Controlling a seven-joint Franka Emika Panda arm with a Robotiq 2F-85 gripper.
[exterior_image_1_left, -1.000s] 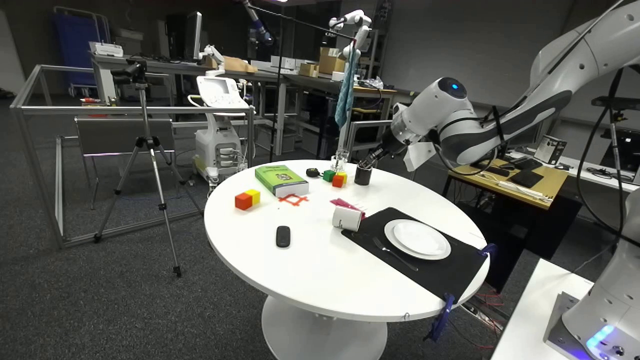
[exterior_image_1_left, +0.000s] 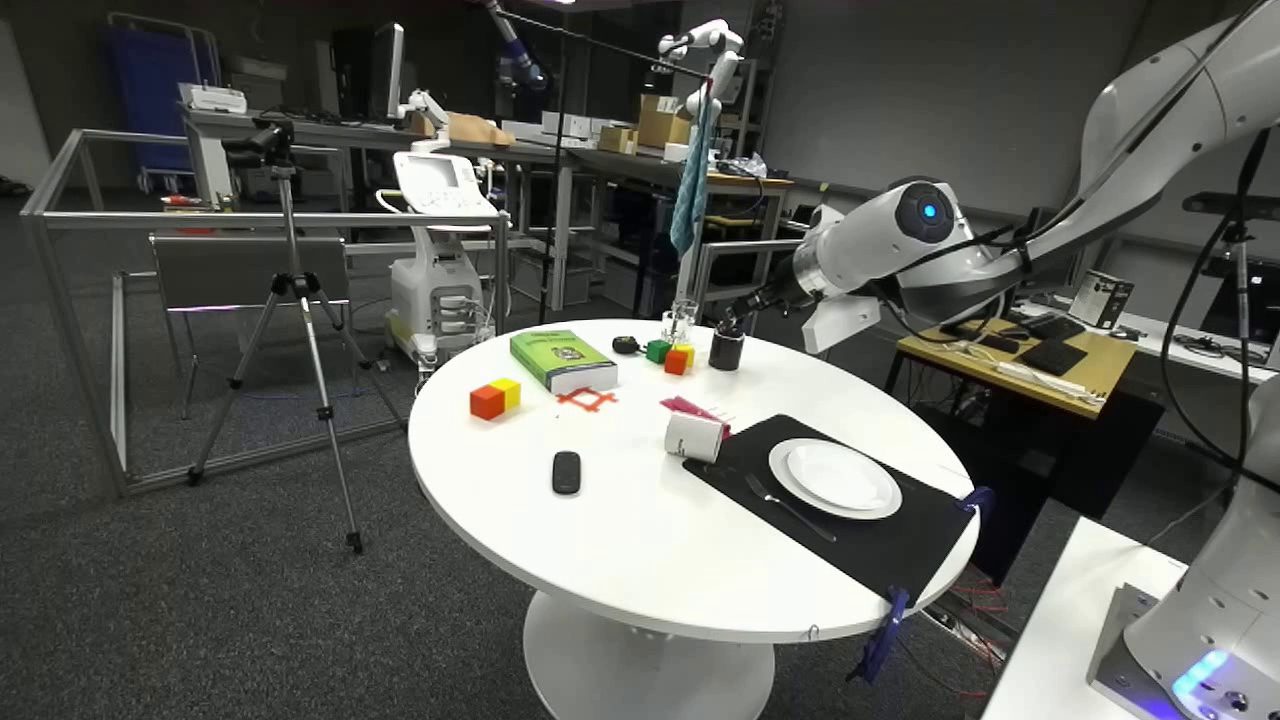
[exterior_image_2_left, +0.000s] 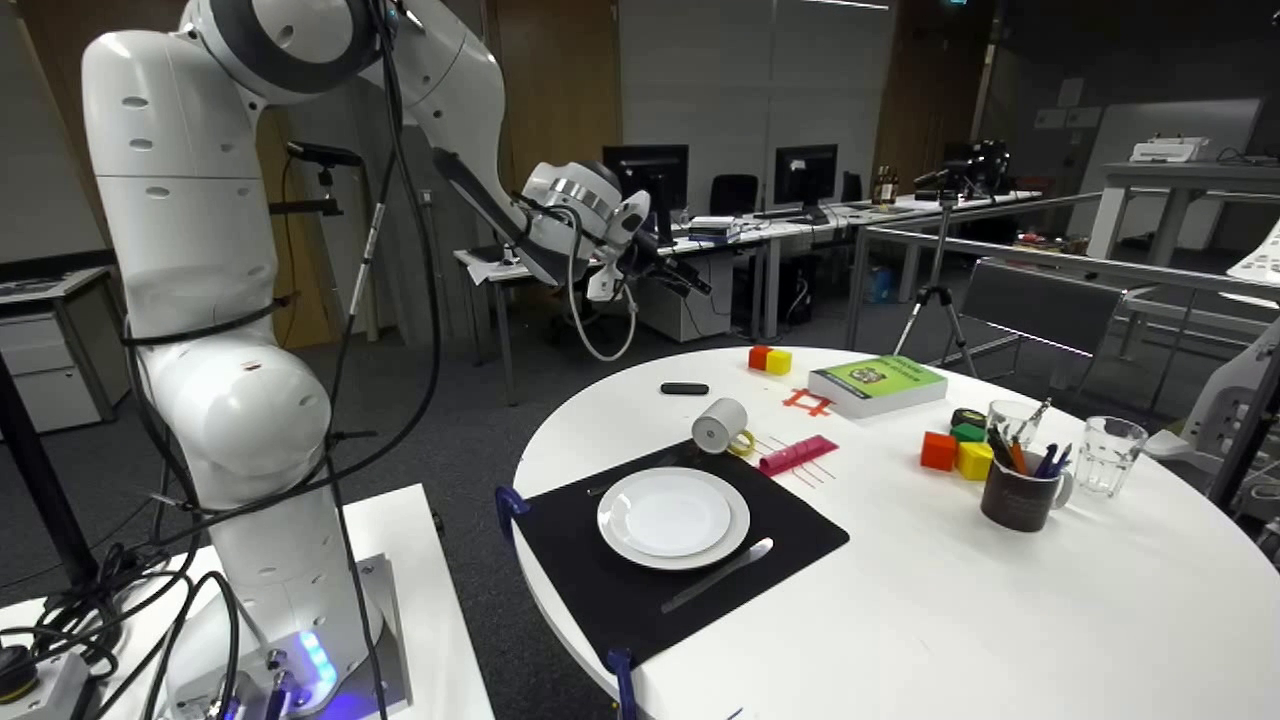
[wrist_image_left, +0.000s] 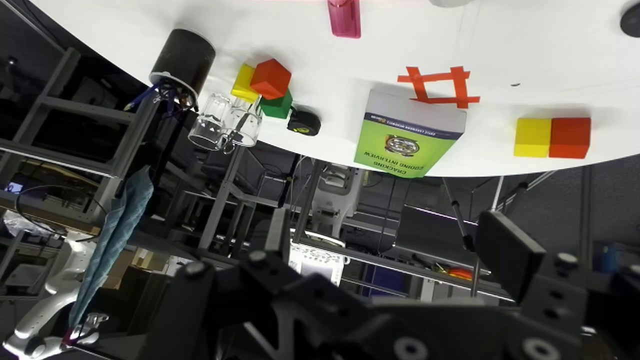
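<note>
My gripper stands open in the wrist view, its two dark fingers wide apart and nothing between them. In the second exterior view the gripper (exterior_image_2_left: 690, 278) hangs in the air, above table height and clear of every object. On the round white table (exterior_image_1_left: 576, 540) lies a green book (wrist_image_left: 408, 147) beside a red tape outline (wrist_image_left: 436, 86). A red cube (wrist_image_left: 570, 137) and a yellow cube (wrist_image_left: 532, 137) touch side by side. Another red cube (exterior_image_2_left: 938, 450), yellow cube (exterior_image_2_left: 974, 460) and green cube (exterior_image_2_left: 967, 433) cluster by a dark pen mug (exterior_image_2_left: 1017, 494).
A white cup (exterior_image_2_left: 720, 426) lies on its side by a black placemat (exterior_image_2_left: 576, 564) with plates (exterior_image_2_left: 662, 510). A pink object (exterior_image_2_left: 798, 455), a black mouse (exterior_image_1_left: 566, 473), a tape measure (wrist_image_left: 304, 122) and glasses (exterior_image_2_left: 1108, 456) also occupy the table. The table's near right side is bare in the second exterior view.
Seen in exterior view 1, the arm has shifted: its wrist sits lower and further right, and the gripper points more level. The objects on the table have not moved.
</note>
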